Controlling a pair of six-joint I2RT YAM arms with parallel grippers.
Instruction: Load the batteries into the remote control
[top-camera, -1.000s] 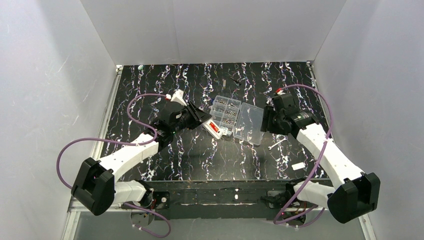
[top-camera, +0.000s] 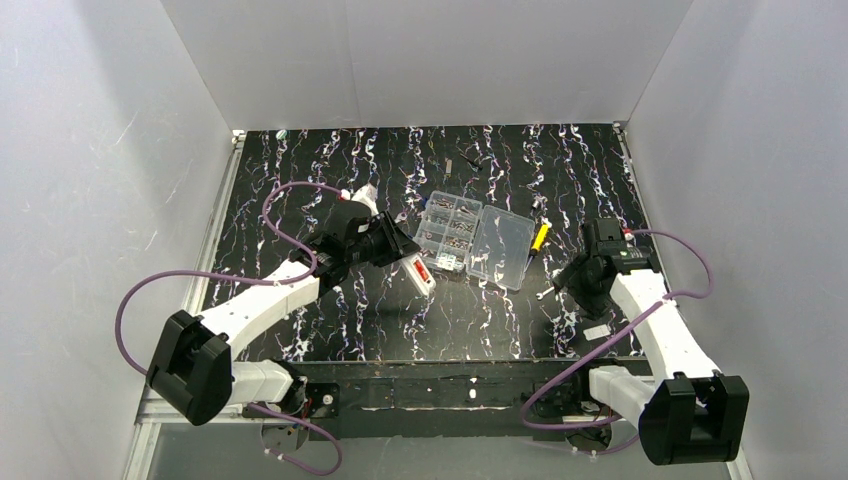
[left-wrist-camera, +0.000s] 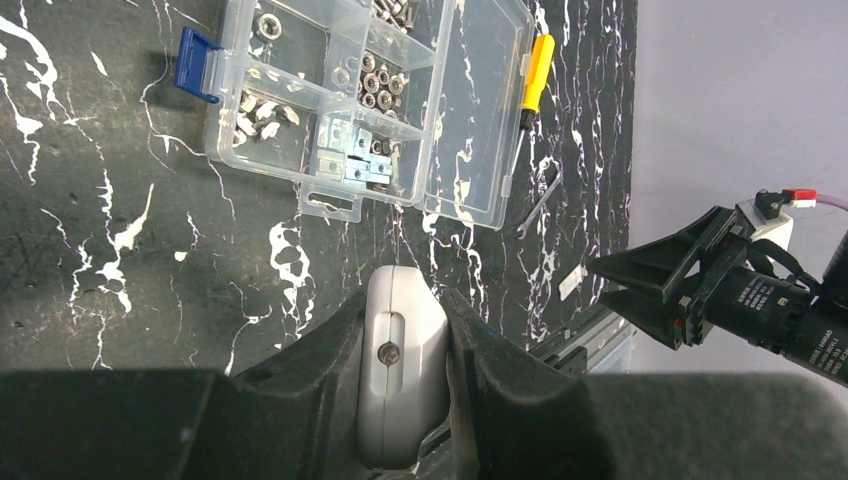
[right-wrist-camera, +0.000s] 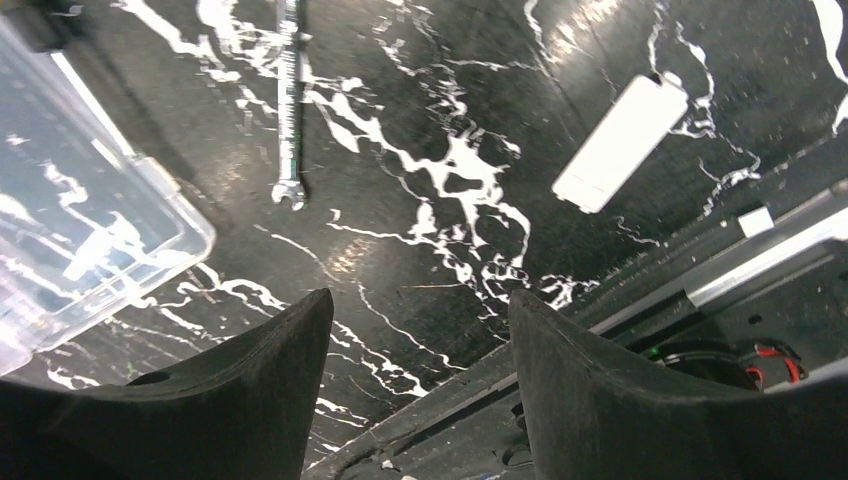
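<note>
The white remote control (top-camera: 419, 274) is held over the table left of centre, its slot turned up with something red in it, likely batteries; how many cannot be made out. My left gripper (top-camera: 404, 251) is shut on its upper end. In the left wrist view the remote's rounded white end (left-wrist-camera: 388, 400), with a screw in it, rises between the fingers. Over the right side of the table, my right gripper is open and empty. A small white cover-like piece (right-wrist-camera: 622, 143) with a tab lies flat on the table, apart from the right fingers.
A clear parts box (top-camera: 448, 228) holding nuts and small hardware stands at the centre, its lid (top-camera: 501, 248) opened to the right. A yellow screwdriver (top-camera: 540, 237) and a small wrench (right-wrist-camera: 289, 110) lie right of the lid. Bare table surrounds the remote in front.
The right arm has swung right and toward the front, from beside the lid to near the white piece. The left gripper has tilted the remote slightly further forward.
</note>
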